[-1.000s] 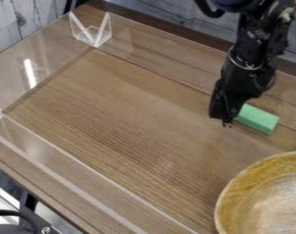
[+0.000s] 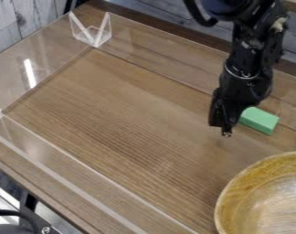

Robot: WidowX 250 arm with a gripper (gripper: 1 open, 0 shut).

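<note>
The black gripper (image 2: 227, 122) reaches down from the top right to just left of a small green block (image 2: 259, 120) on the wooden table. Its fingers look close together, and I see nothing between them. The block lies flat near the right edge, its left end partly behind the gripper.
A large wooden bowl (image 2: 270, 177) fills the lower right corner. The table (image 2: 108, 119) is bare across its middle and left. A clear plastic holder (image 2: 92, 29) stands at the back left, and walls border the table.
The gripper has shifted slightly down and drawn in a little over the last second, staying beside the green block, which shows no clear movement.
</note>
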